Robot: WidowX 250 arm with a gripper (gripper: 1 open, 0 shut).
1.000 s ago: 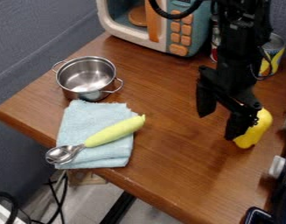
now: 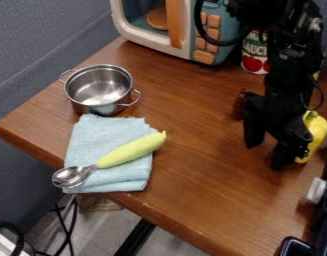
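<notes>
My black gripper (image 2: 270, 138) is low over the right side of the wooden table (image 2: 193, 205), at a yellow object (image 2: 313, 133) that is partly hidden behind it. Whether its fingers are closed on that object I cannot tell. A small dark reddish item (image 2: 241, 105) shows just left of the arm, mostly hidden.
A steel pot (image 2: 99, 88) and a light blue cloth (image 2: 99, 140) with a yellow-handled metal spoon (image 2: 72, 176) on it are at left. A toy microwave (image 2: 152, 20) and cans (image 2: 254, 55) stand at the back. Dark appliance with white knobs at right edge.
My gripper has moved down and to the right onto the yellow object, which now sits slightly higher in the view and is more hidden.
</notes>
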